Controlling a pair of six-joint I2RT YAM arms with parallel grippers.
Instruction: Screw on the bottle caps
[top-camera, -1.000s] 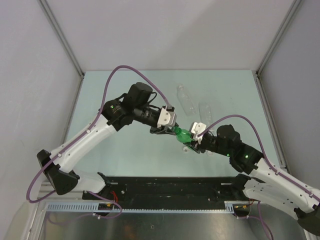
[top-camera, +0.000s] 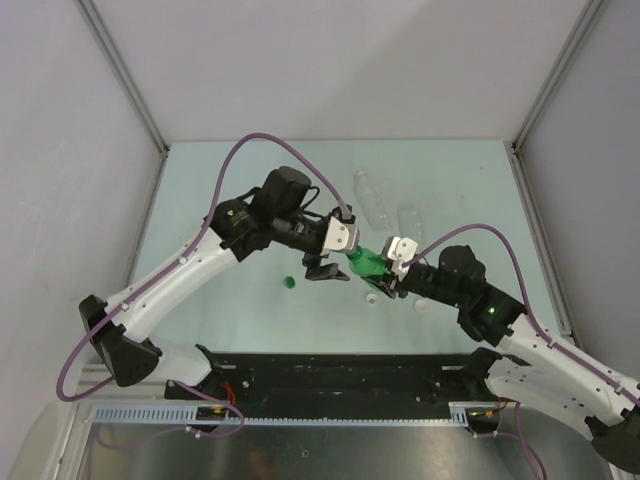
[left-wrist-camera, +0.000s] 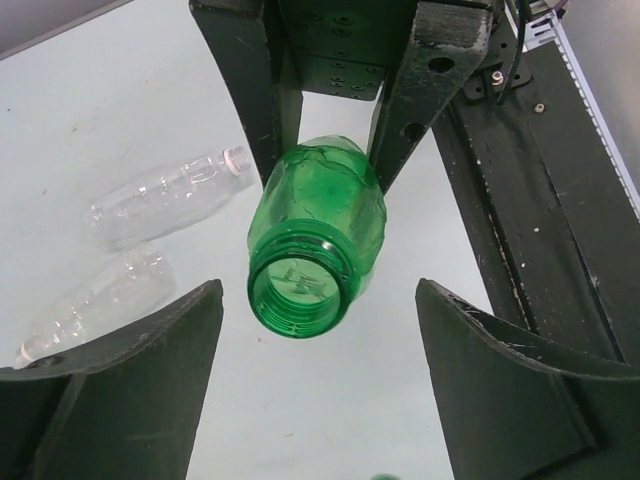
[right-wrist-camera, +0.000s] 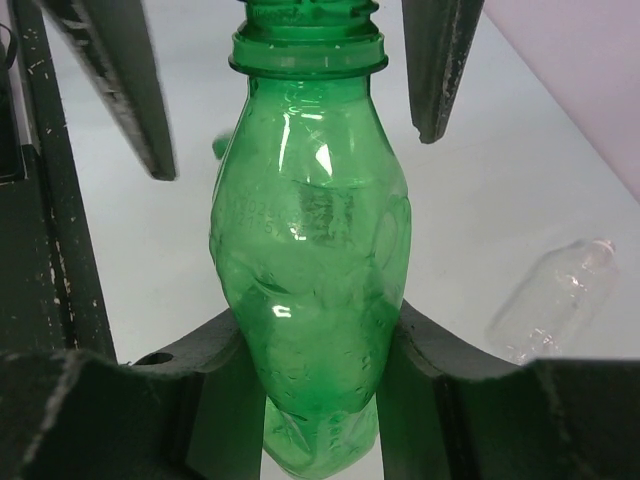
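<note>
A green bottle (top-camera: 365, 263) (left-wrist-camera: 318, 210) (right-wrist-camera: 310, 250) is held above the table, lying sideways, with my right gripper (top-camera: 400, 275) shut on its body. Its threaded mouth (left-wrist-camera: 300, 290) shows open, with no cap on it, and faces my left gripper (top-camera: 330, 258), which stands open around that mouth. A green cap (top-camera: 289, 282) lies on the table at the left of the bottle, mostly out of frame in the left wrist view.
Two clear bottles (top-camera: 372, 200) (top-camera: 410, 225) lie at the back right of the table. Small light caps (top-camera: 371, 297) (top-camera: 420, 305) lie near the front right. The left part of the table (top-camera: 200, 170) is clear but for the green cap.
My left gripper has opened wider at the bottle's mouth, dropping the green cap on the table in the top view. The bottle and right gripper have shifted only slightly.
</note>
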